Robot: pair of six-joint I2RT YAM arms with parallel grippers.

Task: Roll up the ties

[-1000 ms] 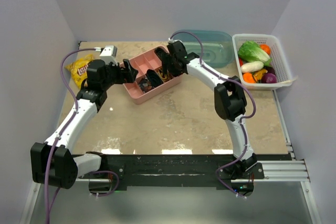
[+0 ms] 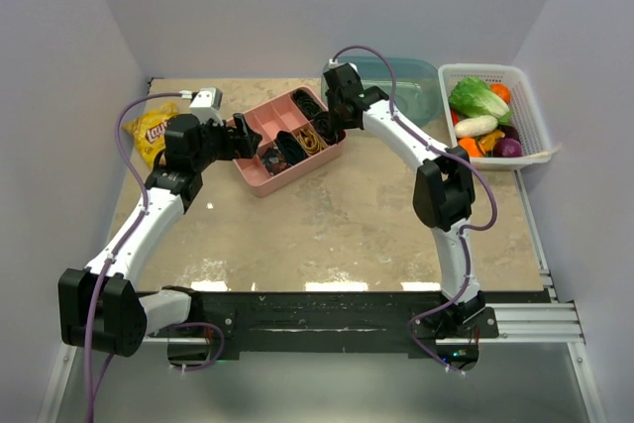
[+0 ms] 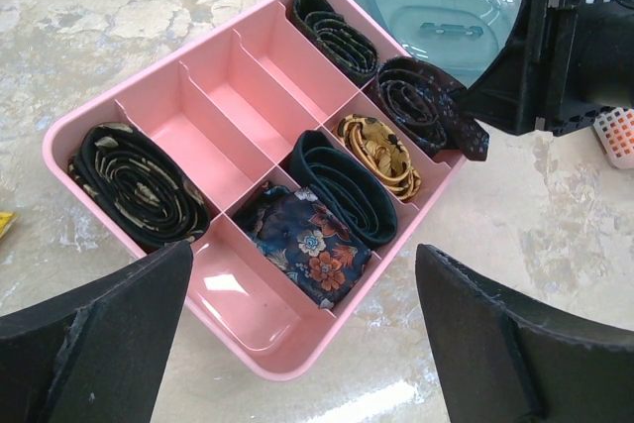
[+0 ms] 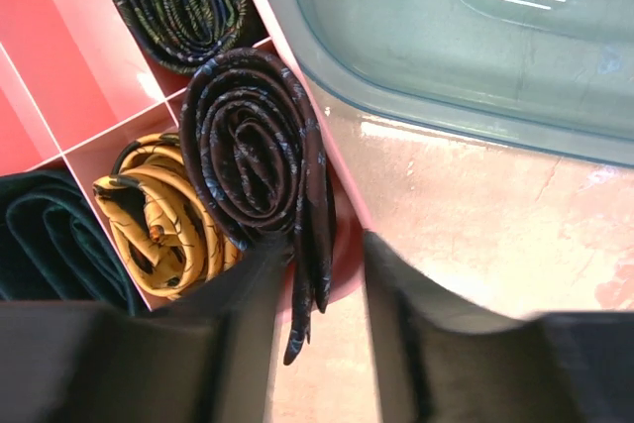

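A pink divided box [image 3: 206, 319] holds several rolled ties. In its far right corner compartment, the dark rolled tie [image 4: 248, 151] sits tilted on the outer wall, its loose tail [image 4: 315, 235] hanging over the rim. Above that corner my right gripper is partly open, clear of the roll; the tail shows between its fingertips. In the left wrist view, the right gripper's black fingers [image 3: 510, 96] appear beside this tie. My left gripper stands wide open over the box's near left end, holding nothing. Beside the dark tie lies a yellow tie [image 3: 378, 154].
Behind the box is a translucent teal bin [image 2: 411, 96]. A white basket of vegetables [image 2: 540, 131] stands at the right, a yellow bag [image 2: 149, 131] at the left. The table's front [image 2: 327, 225] is clear.
My right gripper has drawn back rightward and up from the dark tie, its fingers now nearer each other. More of the roll and its tail is uncovered. The left arm has stayed still.
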